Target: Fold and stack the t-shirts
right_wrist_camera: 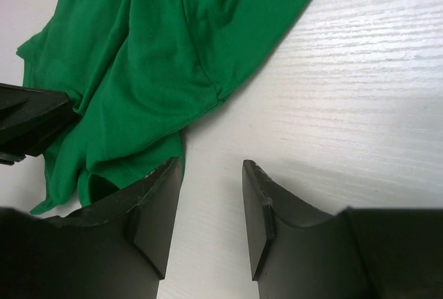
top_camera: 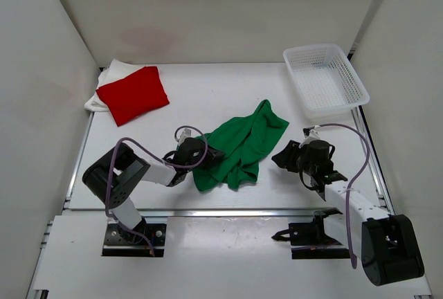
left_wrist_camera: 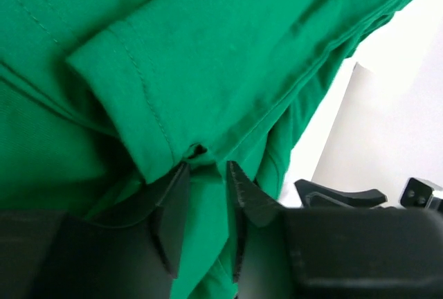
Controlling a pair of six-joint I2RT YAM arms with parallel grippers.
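A green t-shirt point(top_camera: 246, 143) lies crumpled in the middle of the table point(top_camera: 208, 88). My left gripper point(top_camera: 213, 157) is down on its left part; in the left wrist view its part-open fingertips point(left_wrist_camera: 206, 173) touch or hover just over a fold, and whether cloth is between them is unclear. My right gripper point(top_camera: 280, 157) stands to the right of the shirt, open, with bare table between its fingers in the right wrist view point(right_wrist_camera: 211, 178).
A folded red shirt point(top_camera: 131, 95) lies on white cloth point(top_camera: 111, 70) at the back left. An empty white basket point(top_camera: 325, 81) stands at the back right. The table behind the green shirt is clear.
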